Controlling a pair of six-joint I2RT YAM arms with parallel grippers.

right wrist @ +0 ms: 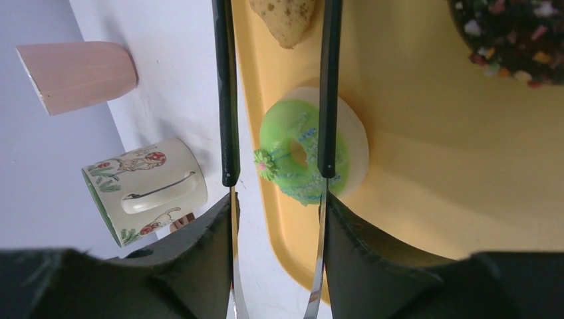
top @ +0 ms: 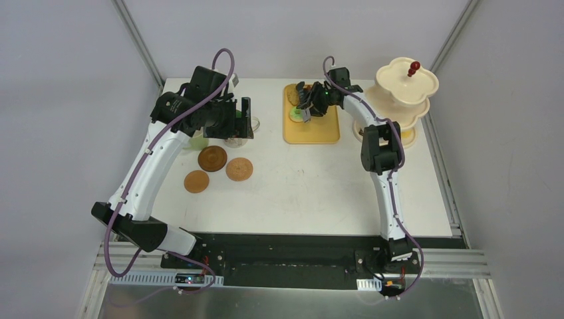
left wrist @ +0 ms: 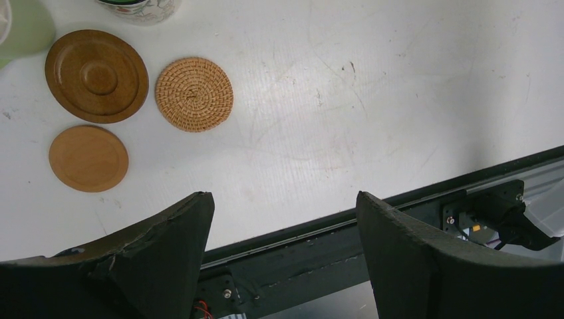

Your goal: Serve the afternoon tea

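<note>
Tongs with black ends [right wrist: 229,100] and silver arms [right wrist: 236,266] sit between the fingers of my right gripper. Their arms are apart, and the far tips lie beyond the frame. Beneath them, in the yellow tray [top: 311,138], is a green-iced donut [right wrist: 290,126], partly covered by one black end. A brown pastry [right wrist: 284,23] and a dark donut with sprinkles [right wrist: 509,40] share that tray. At the right stands a tiered cream stand [top: 402,83]. My left gripper is open and empty, above the table's left side.
A patterned white mug [right wrist: 149,189] and a pink cup [right wrist: 86,73] stand to the left of the tray. Left on the table lie a brown wooden saucer [top: 212,159], a woven coaster [top: 239,169], a plain coaster [top: 196,181] and a green vessel [top: 197,141]. The table's middle front is clear.
</note>
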